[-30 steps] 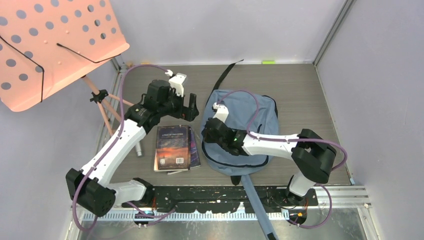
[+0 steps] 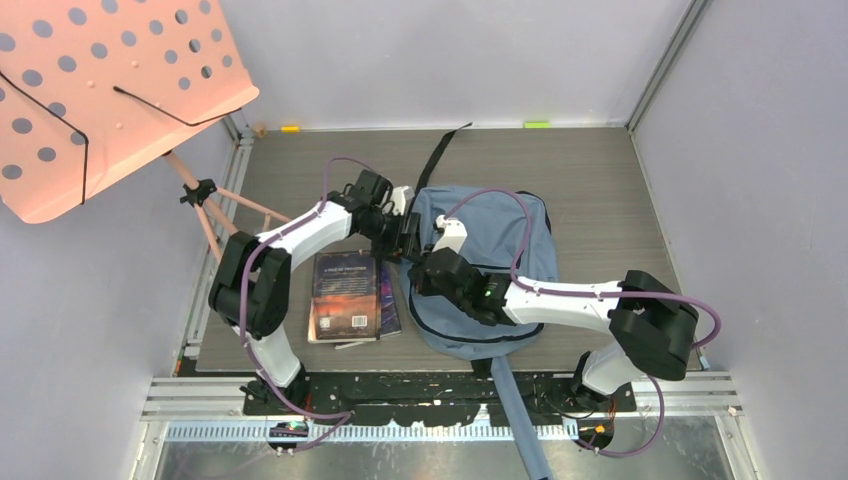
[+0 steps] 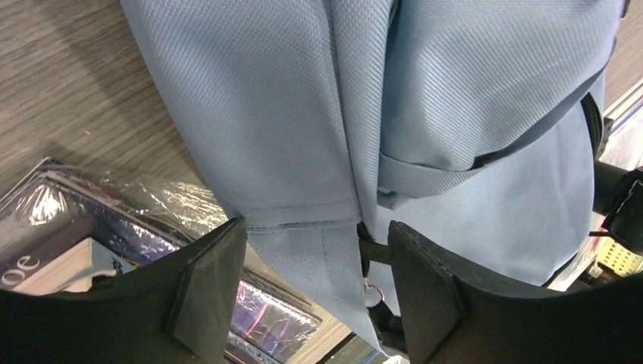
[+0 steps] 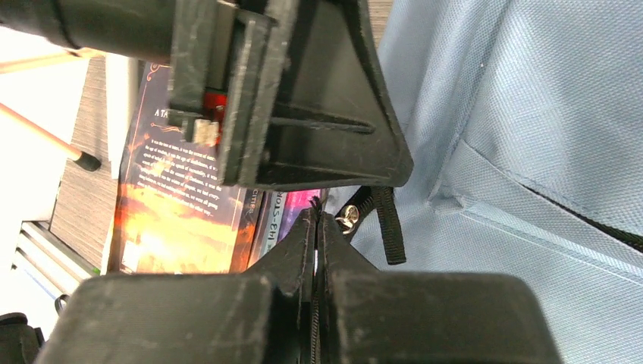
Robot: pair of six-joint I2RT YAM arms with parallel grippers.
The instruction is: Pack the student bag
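The blue-grey backpack [image 2: 500, 220] lies on the wooden board, its fabric folds and black zippers close up in both wrist views. My left gripper stands part open at the bag's left edge, over folded fabric [image 3: 280, 114] near a zipper pull [image 3: 373, 294]. My right gripper is shut on the bag's zipper edge, beside the metal pull [image 4: 347, 218], with the left gripper's black finger just above it. A stack of books [image 2: 345, 295], one plastic-wrapped, lies left of the bag.
A pink perforated board [image 2: 110, 90] on a pink tripod stand fills the back left. The wooden board [image 2: 600, 180] is bare behind and right of the bag. A strap hangs over the front edge.
My left gripper has moved down and right from the back left onto the bag's left edge. The right arm shifted slightly toward the front right.
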